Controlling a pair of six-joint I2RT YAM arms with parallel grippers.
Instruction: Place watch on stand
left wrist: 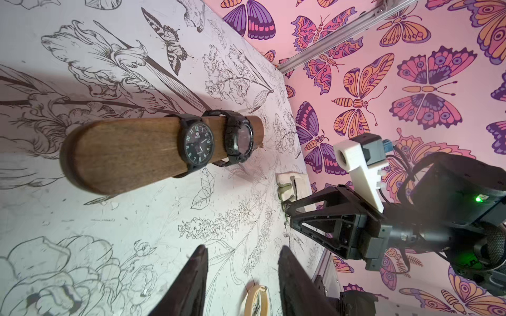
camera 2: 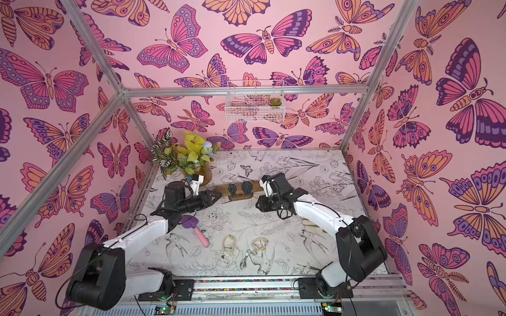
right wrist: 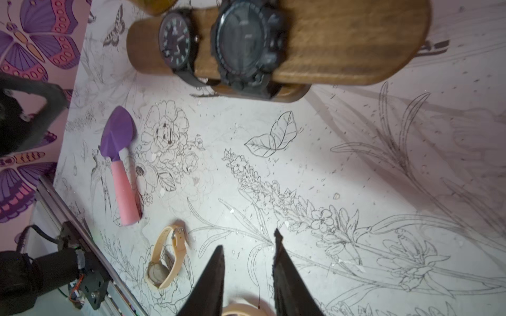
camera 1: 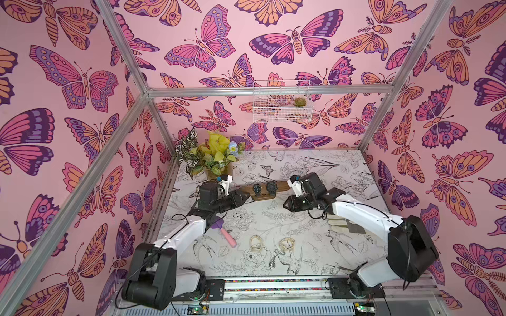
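A wooden watch stand (left wrist: 116, 152) lies at the back middle. It carries a black watch with white numerals (left wrist: 198, 143) and a bulkier black watch (right wrist: 243, 44), side by side. My left gripper is open left of the stand, empty. My right gripper stands part open in front of and right of the stand, empty, its fingers apart from both watches. Two pale-strapped watches (camera 1: 256, 242) (camera 1: 286, 243) lie on the table toward the front.
A trowel (right wrist: 125, 189) lies front left, gloves (camera 1: 342, 223) on the right. A flower pot (camera 1: 216, 158) stands back left. The front middle table (camera 2: 221, 216) has free room around the small items.
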